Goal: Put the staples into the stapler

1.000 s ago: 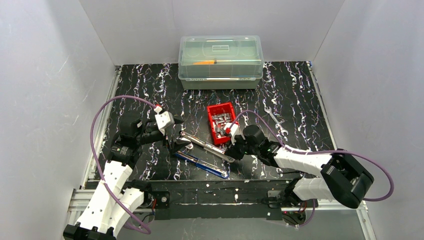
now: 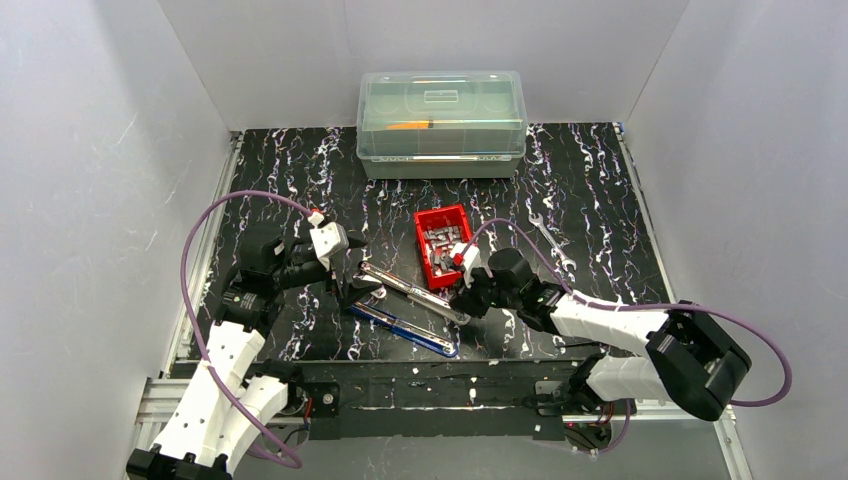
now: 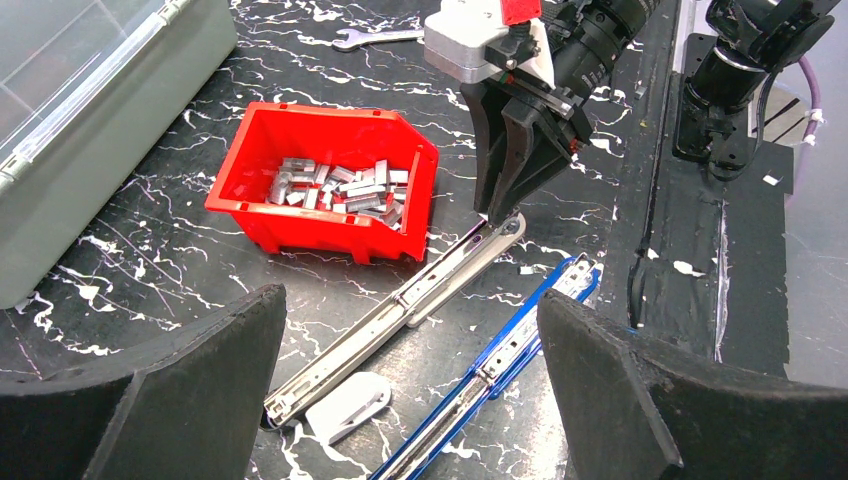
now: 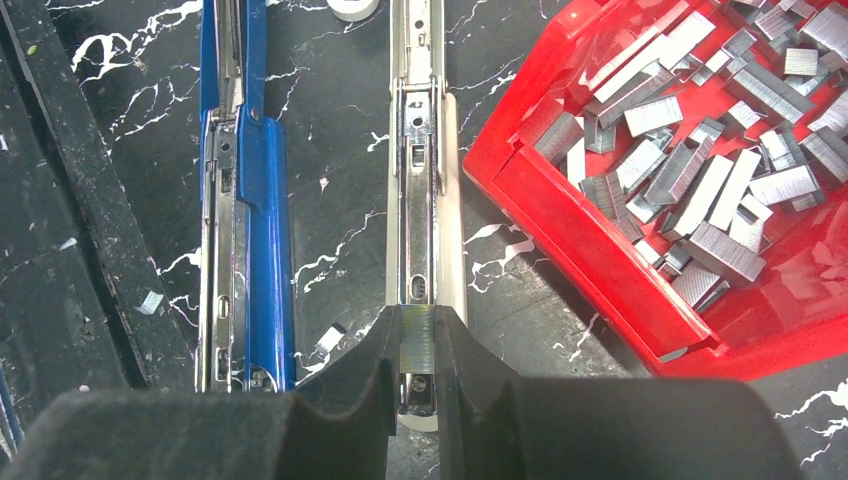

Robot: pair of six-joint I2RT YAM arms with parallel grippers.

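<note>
The beige stapler (image 4: pixel 419 150) lies spread open, its metal channel pointing up. Over the end of that channel, my right gripper is shut on a short strip of staples (image 4: pixel 417 350). The strip is lined up with the channel, but I cannot tell whether it sits down inside. In the left wrist view, the right fingertips reach the same end of the beige stapler (image 3: pixel 390 318). A blue stapler (image 3: pixel 500 352) lies open alongside. My left gripper (image 2: pixel 367 265) stands open and empty above the staplers' other ends.
A red bin (image 3: pixel 330 238) full of loose staple strips stands close beside the beige stapler. A green-grey lidded box (image 2: pixel 440 165) is at the back, and a wrench (image 2: pixel 552 241) lies to the right. A small white piece (image 3: pixel 348 405) rests by the beige stapler.
The right arm has shifted only very slightly, with its gripper staying at the end of the beige stapler. The left arm and the staplers look unmoved.
</note>
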